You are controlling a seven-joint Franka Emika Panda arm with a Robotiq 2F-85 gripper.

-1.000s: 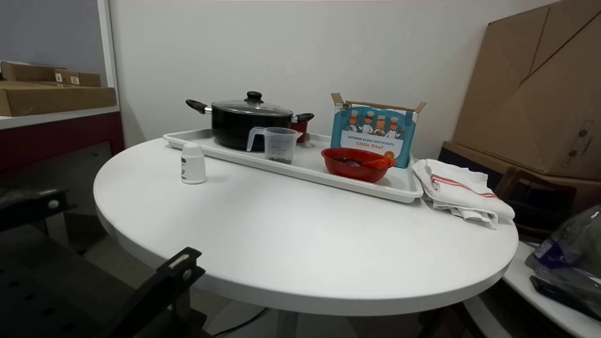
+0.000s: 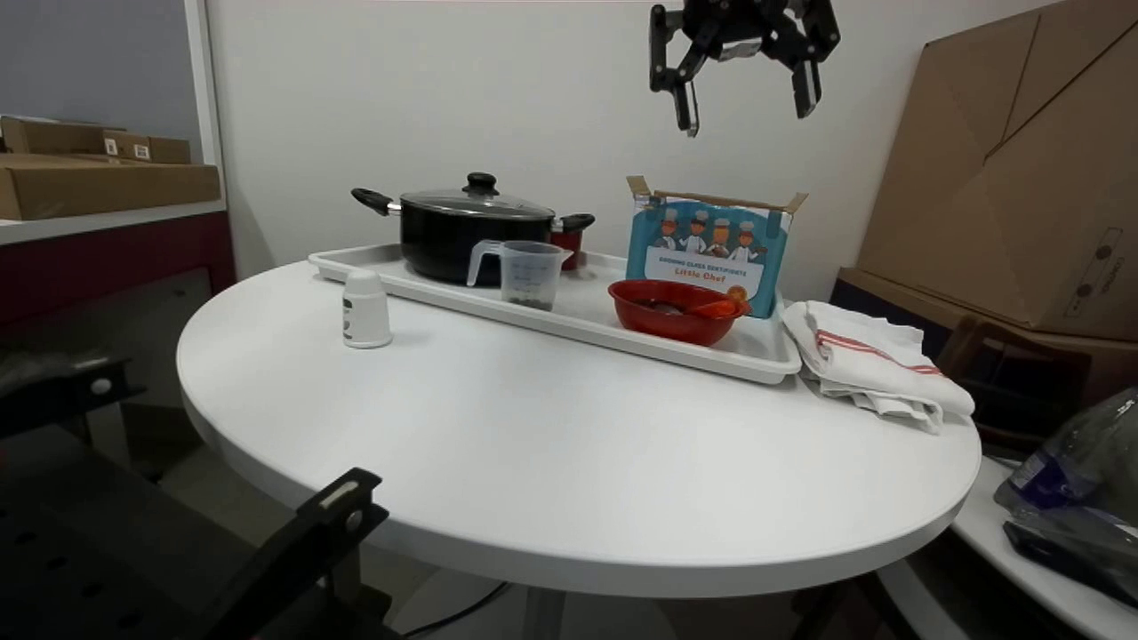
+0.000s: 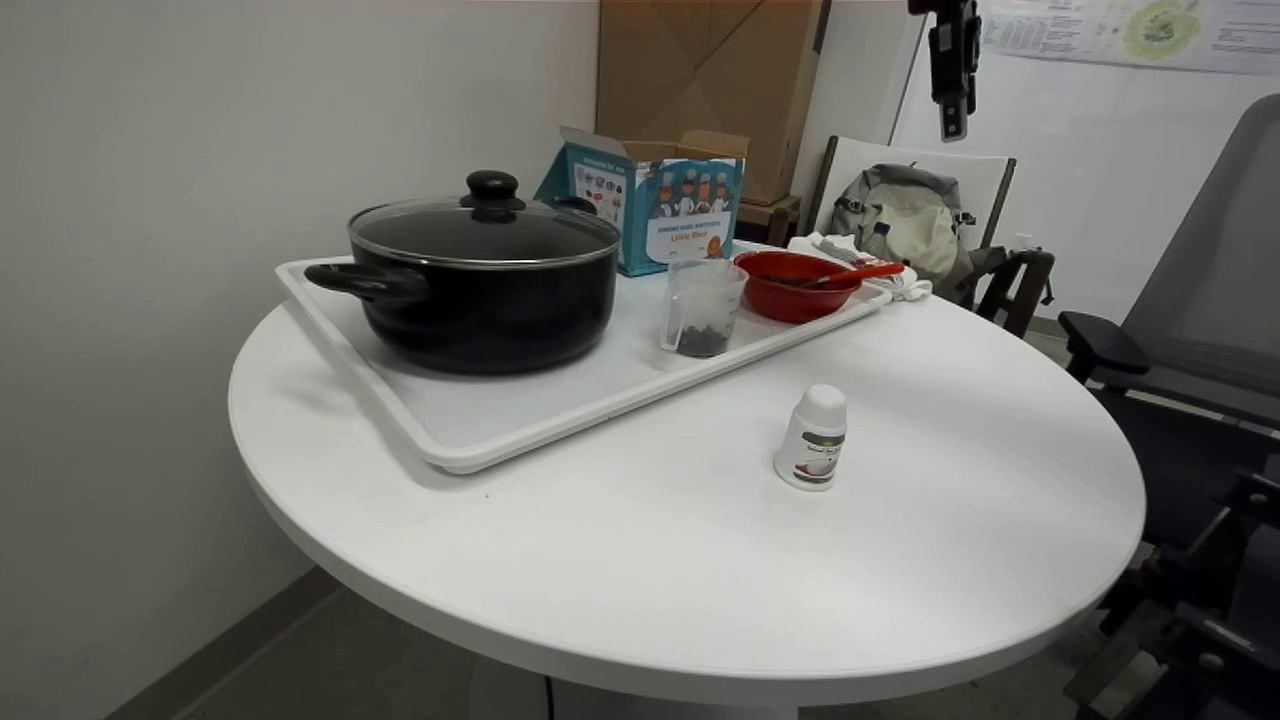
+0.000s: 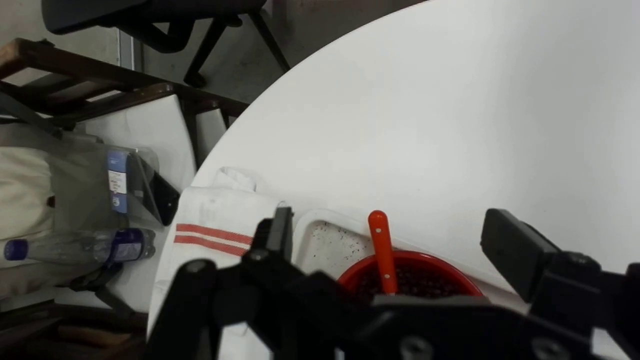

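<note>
High above the table's right side, my gripper (image 2: 747,119) stands open with nothing between its fingers. Below it in the wrist view lies a red bowl (image 4: 432,262) of dark bits, with a red-handled utensil (image 4: 382,246) leaning over its rim. The bowl sits at the tray's right end. Left of it on the white tray (image 3: 540,420) stands a clear measuring cup (image 2: 530,276) with some dark bits at its bottom. A black lidded pot (image 3: 486,294) occupies the tray's other end. On the bare table is a white capped bottle (image 3: 813,439), upright.
Behind the bowl rises an open blue box (image 2: 704,251). A folded white towel (image 2: 880,357) with red stripes lies beside the tray at the table's right edge. The front of the white table (image 2: 597,459) is clear.
Nothing on the table has moved.
</note>
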